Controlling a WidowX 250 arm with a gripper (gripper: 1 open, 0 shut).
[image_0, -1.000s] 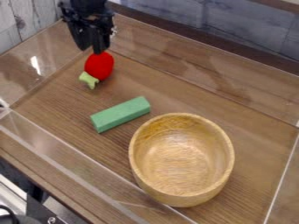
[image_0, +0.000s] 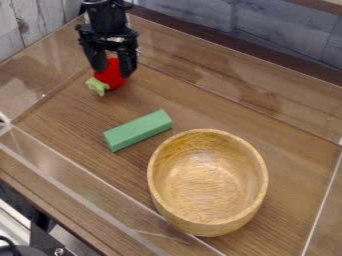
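Observation:
My gripper (image_0: 110, 50), dark and at the top left, stands open over a red object (image_0: 108, 70) with a small pale green part (image_0: 98, 85) at its lower left. Its fingers reach down around the red object; whether they touch it cannot be told. A green block (image_0: 138, 129) lies diagonally near the middle of the wooden table.
A large yellow bowl (image_0: 207, 178) takes up the lower right. The upper right and the lower left of the table are clear. A wall (image_0: 267, 20) runs along the back at the right.
My gripper has come down onto the red object from above and shifted a little right. The green block and the bowl have not visibly moved.

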